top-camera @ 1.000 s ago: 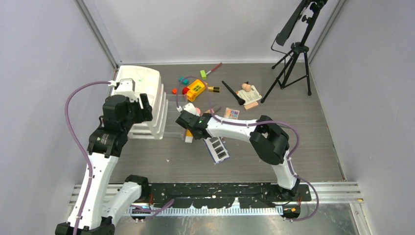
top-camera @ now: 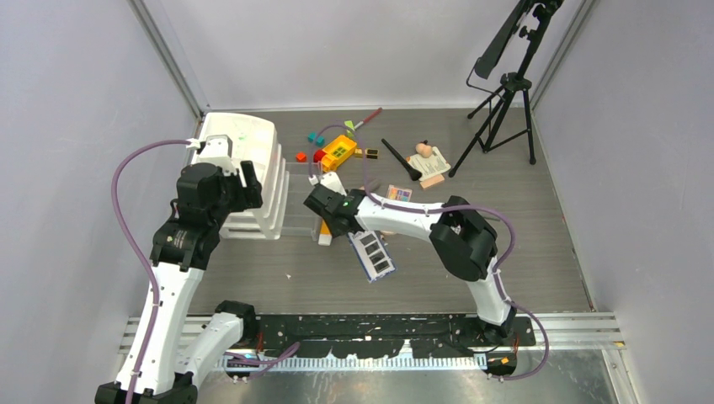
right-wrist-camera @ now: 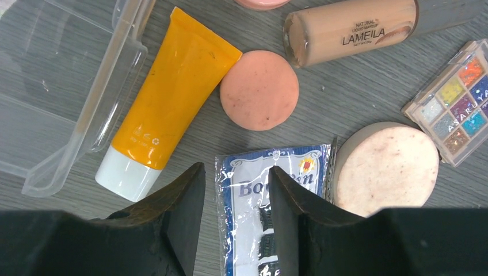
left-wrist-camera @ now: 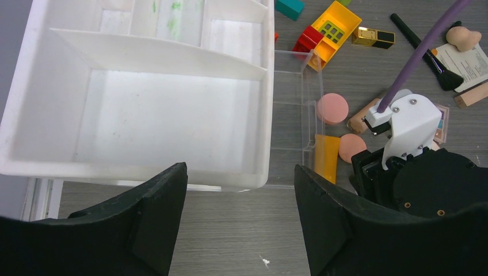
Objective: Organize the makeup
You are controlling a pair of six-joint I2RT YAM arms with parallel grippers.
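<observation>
Beneath my right gripper, open and empty, lies a blue-and-white packet [right-wrist-camera: 241,215]. An orange tube with a white cap [right-wrist-camera: 175,95] rests left of the fingers, touching a pink round sponge [right-wrist-camera: 259,91]. A foundation bottle [right-wrist-camera: 354,31], a pale round puff [right-wrist-camera: 388,168] and an eyeshadow palette [right-wrist-camera: 454,103] are to the right. In the left wrist view, my left gripper hangs open over the front rim of the white organizer [left-wrist-camera: 172,106], whose large front compartment is empty. A makeup brush [top-camera: 402,160] lies farther back.
A clear tray [left-wrist-camera: 288,132] adjoins the organizer's right side. Behind it are a yellow toy block [top-camera: 337,151], a gold tube [left-wrist-camera: 373,38] and a small beige sponge [left-wrist-camera: 464,39]. A black tripod [top-camera: 512,84] stands back right. The front and right floor is mostly bare.
My right arm has shifted slightly toward the back from its place of one second ago. The left arm and the items look unmoved.
</observation>
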